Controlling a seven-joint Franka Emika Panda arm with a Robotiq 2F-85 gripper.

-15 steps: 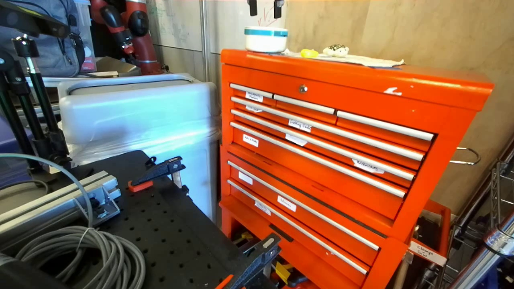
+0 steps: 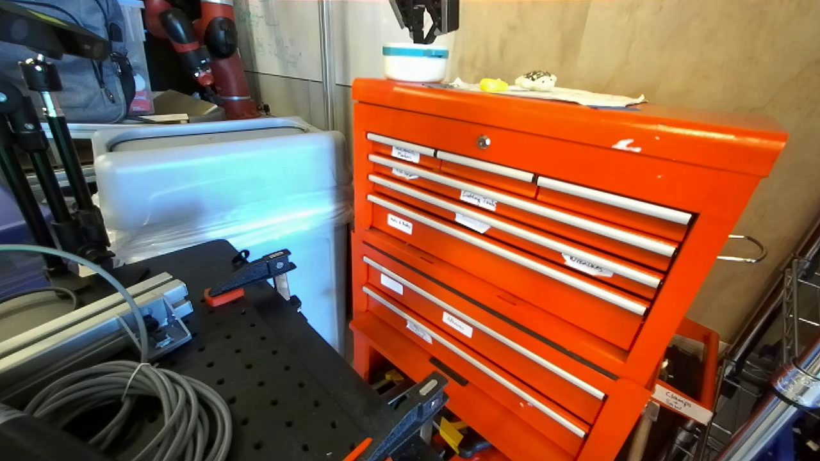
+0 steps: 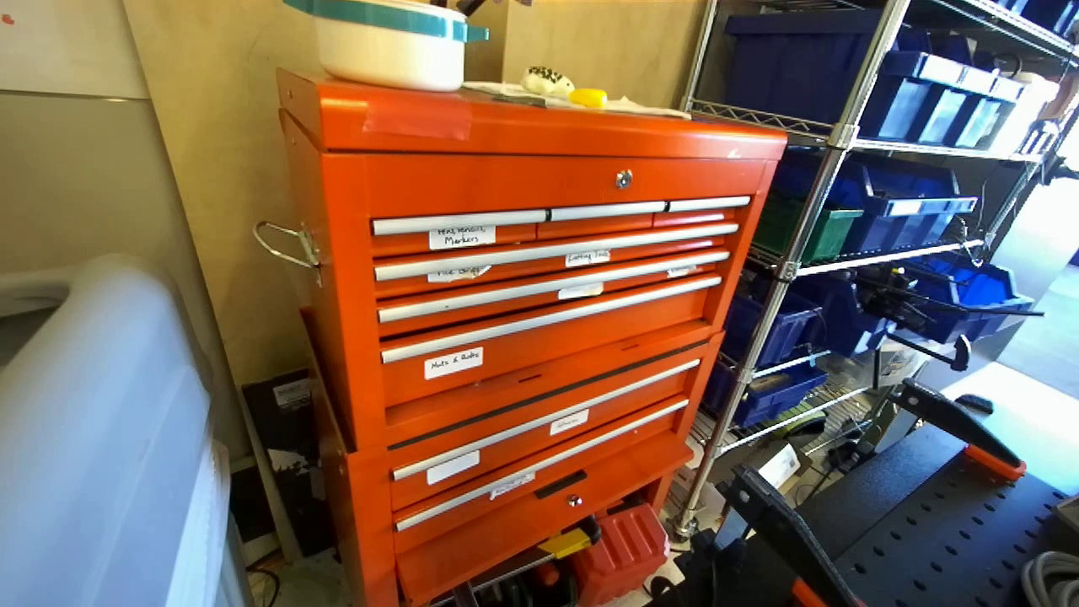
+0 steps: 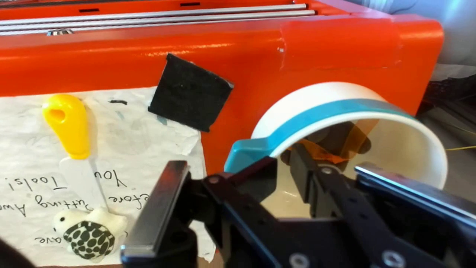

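Observation:
A white bowl with a teal band and tab [image 4: 252,152] stands near one end of the red tool chest top, its open side upward. Just over its rim is my gripper, the fingers part way apart with a narrow gap between them. One finger [image 4: 263,176] is by the teal tab; the other finger [image 4: 303,167] reaches over the bowl's inside. Whether either touches the rim cannot be told. Inside the bowl lies something orange and dark [image 4: 332,145]. Exterior view 1 shows the fingers directly above the bowl [image 2: 416,68].
On a white paper sheet [image 4: 134,134] lie a yellow-handled tool [image 4: 73,127] and a spotted turtle-like toy [image 4: 91,232]. A black square patch [image 4: 190,93] sits at the sheet's edge. The tool chest [image 2: 492,100] has its drawers shut.
My gripper has come lower over the bowl, and its fingers have drawn much closer together. The bowl has shifted slightly left in exterior view 1.

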